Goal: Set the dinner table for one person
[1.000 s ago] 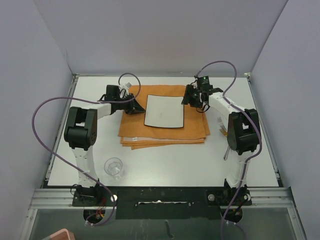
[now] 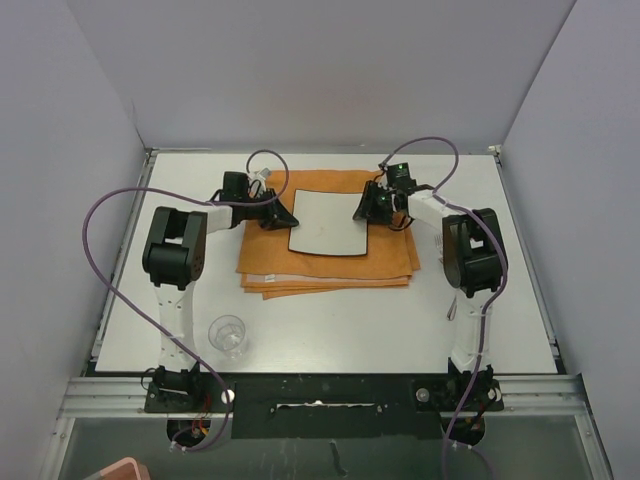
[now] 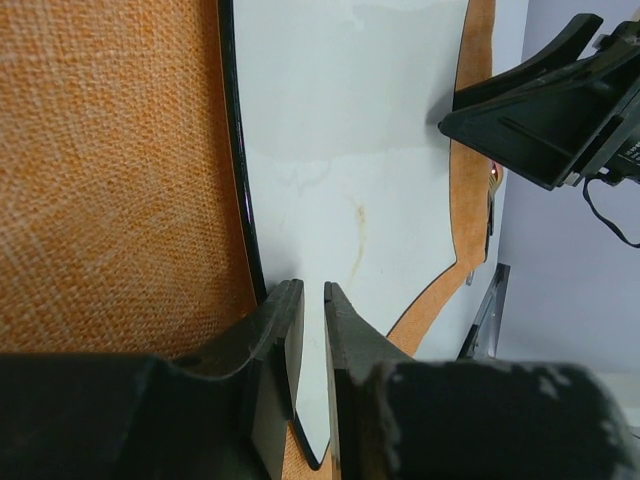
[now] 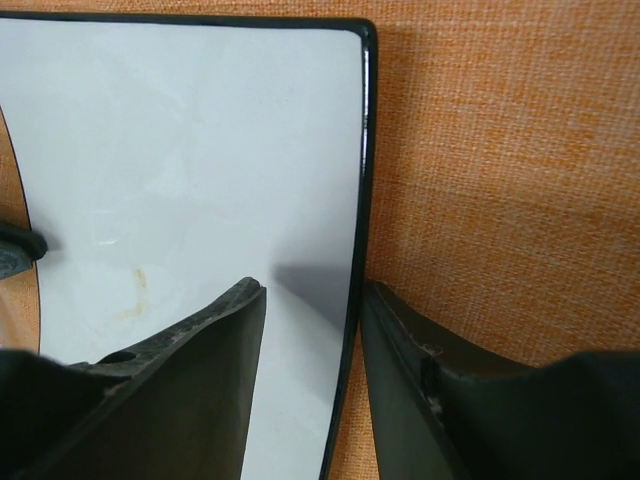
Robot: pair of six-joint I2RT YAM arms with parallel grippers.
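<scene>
A white square plate with a black rim lies on an orange placemat, stacked over more orange cloth. My left gripper is at the plate's left edge, its fingers low around the rim, partly open. My right gripper is at the opposite edge, its two fingers apart, one over the white face and one just outside the dark rim. In the left wrist view the right gripper also shows on the plate's far edge.
A clear glass stands at the front left of the white table. Cutlery at the right is partly hidden by my right arm. The front middle of the table is clear.
Both grippers have moved inward onto the plate's edges, the right one also slightly down toward the front in the top view. The plate has not visibly moved.
</scene>
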